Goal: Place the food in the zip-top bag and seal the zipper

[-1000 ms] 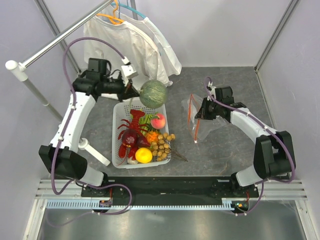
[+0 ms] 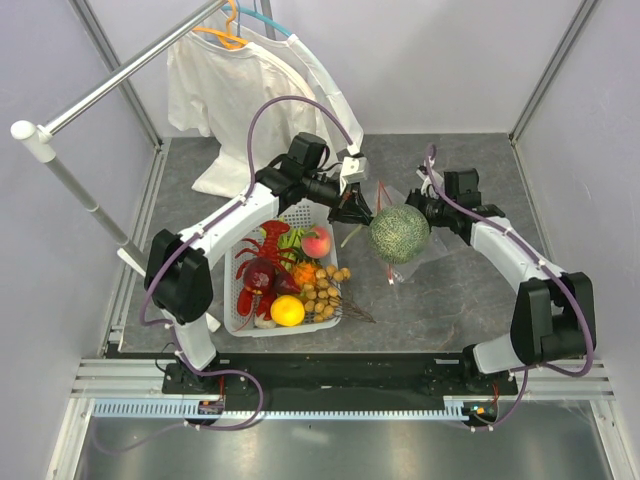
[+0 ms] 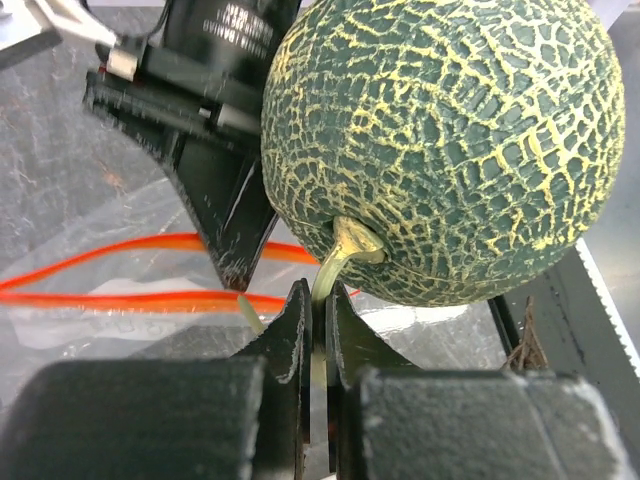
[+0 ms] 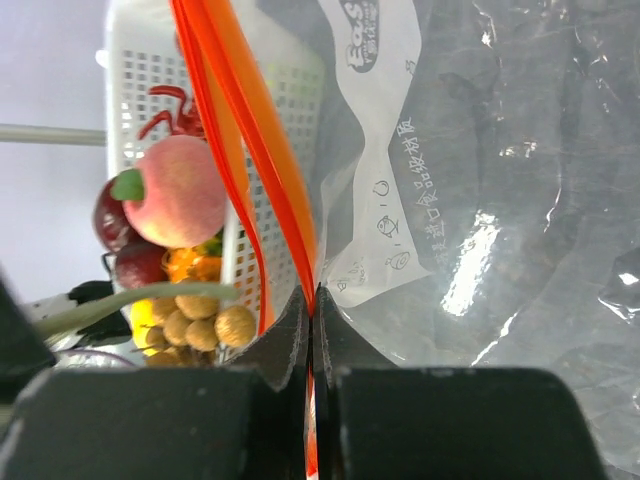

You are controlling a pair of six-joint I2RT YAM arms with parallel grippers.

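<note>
A netted green melon hangs from its stem, which my left gripper is shut on. The melon is above the clear zip top bag with its orange zipper, covering much of it from the top. My right gripper is shut on the bag at the zipper edge; in the top view its tips are partly hidden by the melon.
A white basket holds a red lobster, peach, lemon, bunch of small brown fruit and other food. Hanging white shirts and a rack stand at the back left. The grey mat is clear at the front right.
My left arm has swung right from over the basket, carrying the melon to the bag. The right arm has shifted slightly.
</note>
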